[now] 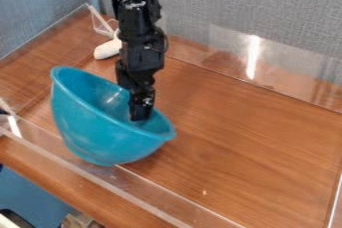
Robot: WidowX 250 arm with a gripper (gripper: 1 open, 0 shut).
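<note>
A turquoise plastic bowl (100, 132) sits tilted on the wooden table (247, 152) at the left, near the front edge. The black arm reaches down from the top, and its gripper (138, 104) is lowered into the bowl toward its back right part. The fingertips are partly hidden and dark, so what lies between them is unclear.
A white object (108, 47) lies behind the arm near the back left. Clear plastic barriers (283, 77) run along the table's back and front. The right half of the table is bare.
</note>
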